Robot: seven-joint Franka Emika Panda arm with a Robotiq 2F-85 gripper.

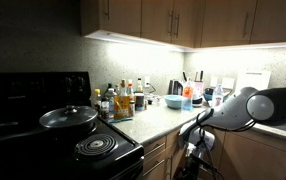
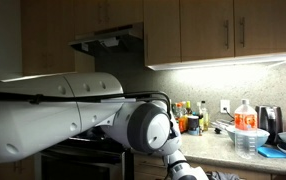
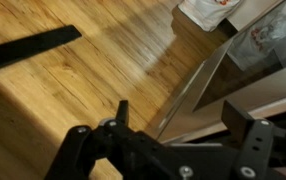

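Note:
My gripper is open, its two dark fingers spread apart at the bottom of the wrist view with nothing between them. Below it lies a wood floor point(image 3: 93, 75). Between the fingers' line of sight runs a pale panel edge point(image 3: 188, 100), slanting up to the right; whether it belongs to a drawer or a cabinet, I cannot tell. In exterior view 1 the arm point(image 1: 253, 105) reaches down in front of the lower cabinets, and the gripper's end is low and dim near the bottom edge. Exterior view 2 hides the fingertips.
Plastic bags point(image 3: 263, 38) lie near the panel at the wrist view's upper right; a black bar point(image 3: 28, 48) is at left. Above, the counter point(image 1: 155, 122) holds bottles point(image 1: 123, 100) and a blue bowl point(image 1: 173, 101). A pan point(image 1: 68, 117) sits on the stove.

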